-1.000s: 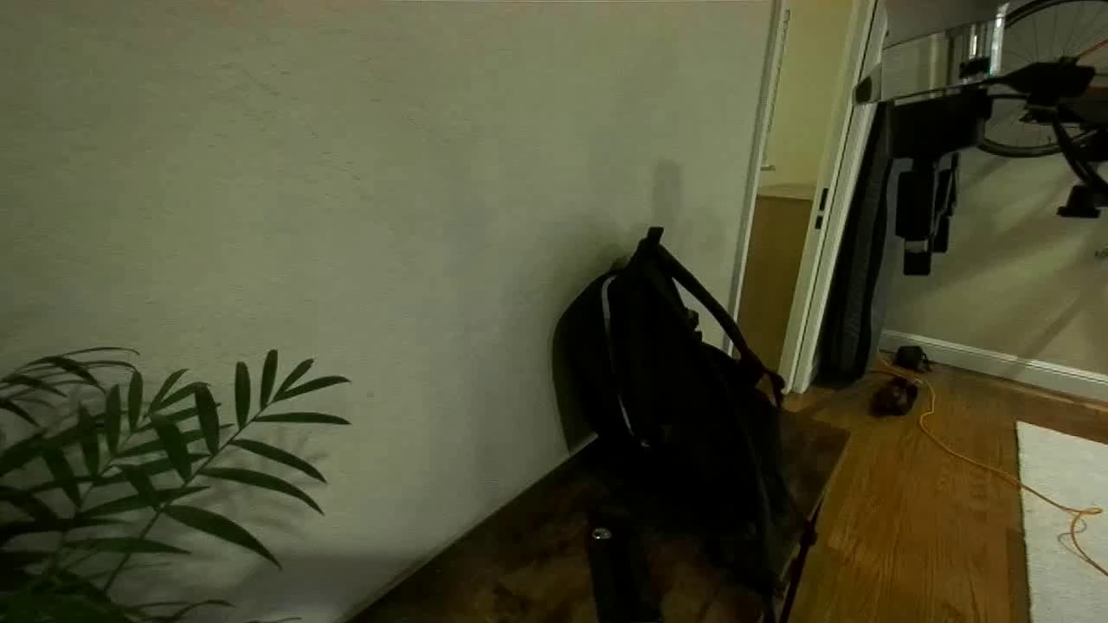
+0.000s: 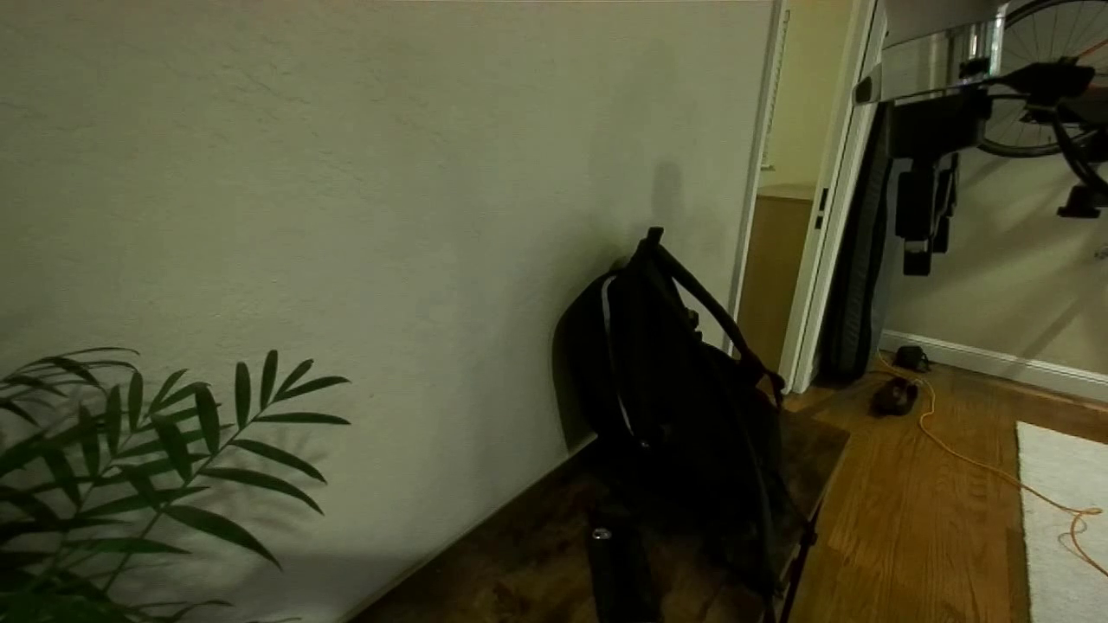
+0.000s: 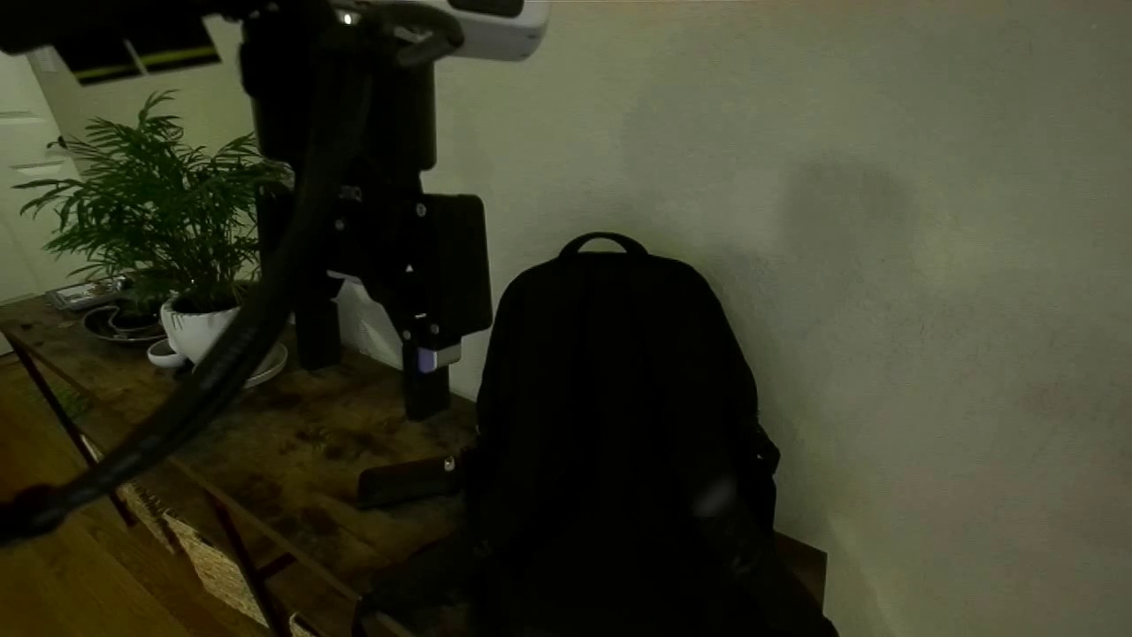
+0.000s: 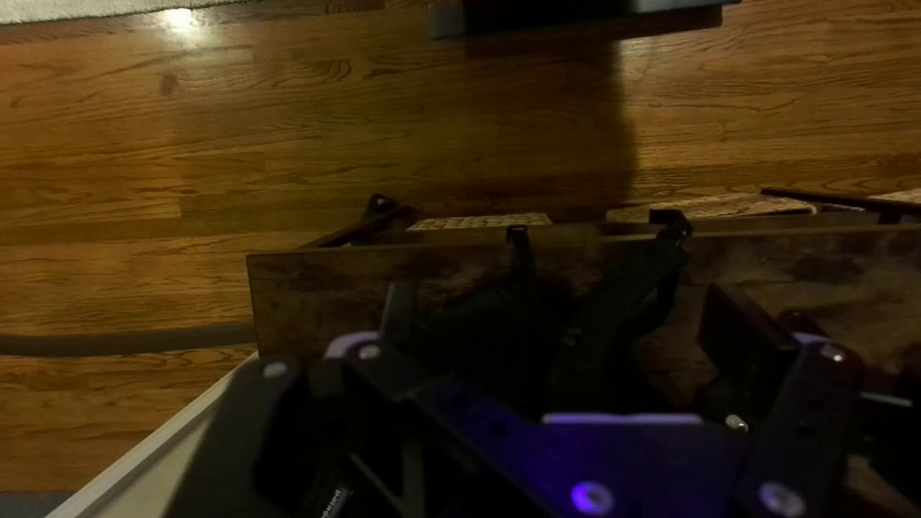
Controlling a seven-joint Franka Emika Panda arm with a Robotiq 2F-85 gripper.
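Note:
A black backpack [image 2: 675,415] stands upright on a dark wooden table [image 3: 308,435], leaning toward the wall. Its top handle [image 3: 602,240] sticks up in a loop, and a strap [image 4: 617,293] reaches over the table edge in the wrist view. On the table beside it lies a dark oblong object [image 3: 409,483], which I cannot identify. My gripper [image 3: 371,382] hangs pointing down, apart from the backpack and above table height. It is open, and nothing shows between its fingers. In the first exterior view the gripper [image 2: 927,260] is at the upper right.
A potted plant [image 3: 202,324] stands at the table's far end. The wall [image 2: 363,260] runs close behind the backpack. An orange cable [image 2: 966,457] and a white rug [image 2: 1070,509] lie on the floor. Some bare table lies between plant and backpack.

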